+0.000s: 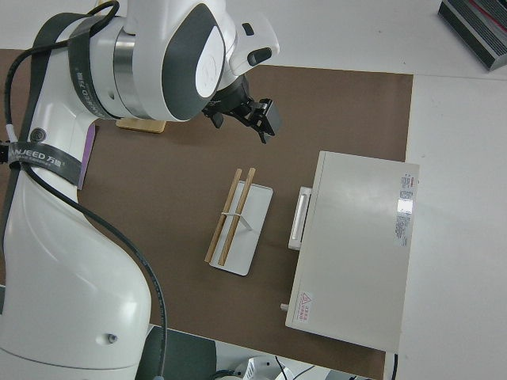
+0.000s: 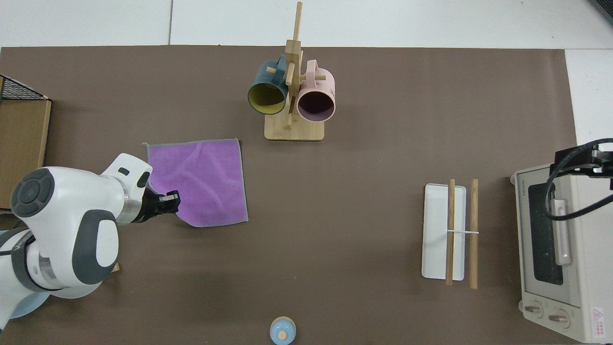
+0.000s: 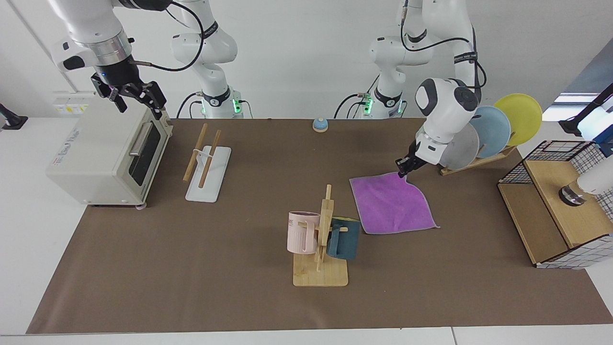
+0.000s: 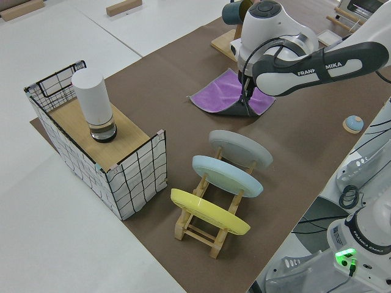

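Observation:
A purple cloth (image 2: pixel 198 181) lies on the brown mat, left of the wooden mug tree (image 2: pixel 293 129). My left gripper (image 2: pixel 169 201) is down at the cloth's lower left area, overlapping it in the top view; in the left view it (image 3: pixel 405 167) is at the cloth's edge. Whether its fingers are shut on the fabric I cannot tell. My right gripper (image 3: pixel 138 98) hangs over the white toaster oven (image 3: pixel 97 161), and whether the gripper is open or shut is unclear.
A teal mug (image 2: pixel 267 92) and pink mug (image 2: pixel 316 100) hang on the tree. Plates stand in a rack (image 4: pixel 201 238) beside a wire basket (image 3: pixel 540 224). A white board with wooden rods (image 2: pixel 434 230) lies near the oven. The mat's centre is clear.

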